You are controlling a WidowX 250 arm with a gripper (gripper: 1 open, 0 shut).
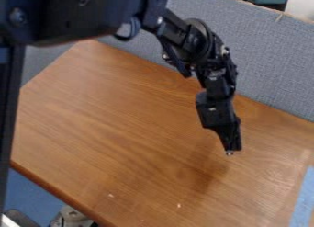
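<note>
The dark robot arm reaches in from the upper left of the camera view, and its gripper (229,150) points down over the right half of the wooden table. The gripper hangs a little above the bare surface. Its fingertips are small and dark, and whether they are open or shut is hard to make out. I see no object at the fingertips.
A grey padded panel (263,61) stands along the back. A light blue strip (300,198) lies at the right edge. The middle and left of the table are clear, apart from small white specks near the front.
</note>
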